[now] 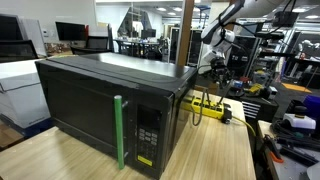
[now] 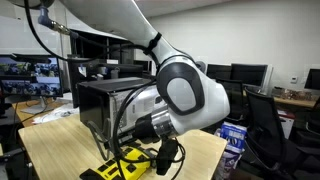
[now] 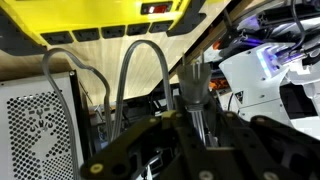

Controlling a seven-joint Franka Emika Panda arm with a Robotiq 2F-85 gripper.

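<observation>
A yellow power strip (image 1: 205, 104) lies on the table beside the microwave; its edge also crosses the top of the wrist view (image 3: 100, 30). My gripper (image 1: 219, 75) is raised above the strip's far end. Seen from the wrist, the fingers (image 3: 197, 85) are together at right of centre. A grey cable (image 3: 147, 44) arches from the lower left and runs down to the fingers, which appear shut on it. Exactly where they pinch it is hidden. In the second exterior view the arm's white wrist (image 2: 180, 90) covers much of the scene, with the strip (image 2: 118, 172) below.
A black microwave (image 1: 110, 105) takes up the left of the table, a green strip on its front. The wooden table (image 1: 200, 155) is bare in front of the power strip. A silver box with black connectors (image 3: 275, 90) shows beyond the table's edge.
</observation>
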